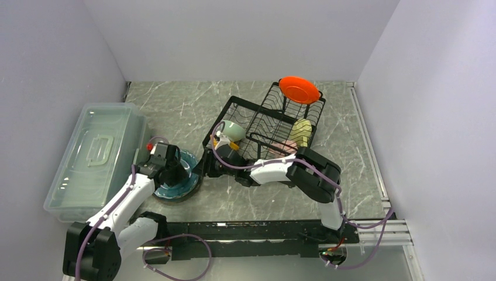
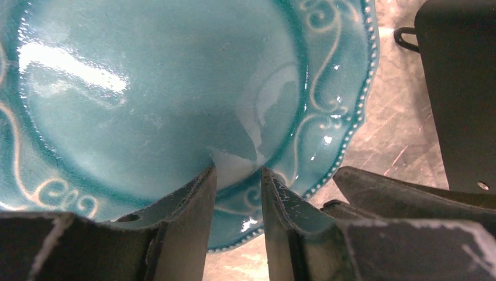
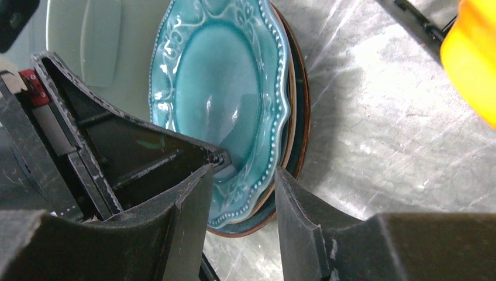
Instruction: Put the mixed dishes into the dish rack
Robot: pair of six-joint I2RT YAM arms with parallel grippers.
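A teal plate (image 1: 188,158) with a beaded rim tops a stack at the counter's left; more plates (image 3: 299,117) show beneath it. Over this plate hangs my left gripper, its fingers apart and nothing between them, one finger close to the plate's face. From the right, my right gripper points at the plate's edge, open; the rim shows between its fingers, but whether they reach around it I cannot tell. The black dish rack (image 1: 266,120) holds an orange-red plate (image 1: 299,89), a pale green bowl (image 1: 233,130) and yellow dishes (image 1: 301,131).
A clear lidded bin (image 1: 96,155) stands close to the stack's left side. An orange-yellow item (image 3: 476,55) sits in the rack near my right gripper. Bare counter (image 1: 169,120) lies behind the stack, and more at the far right.
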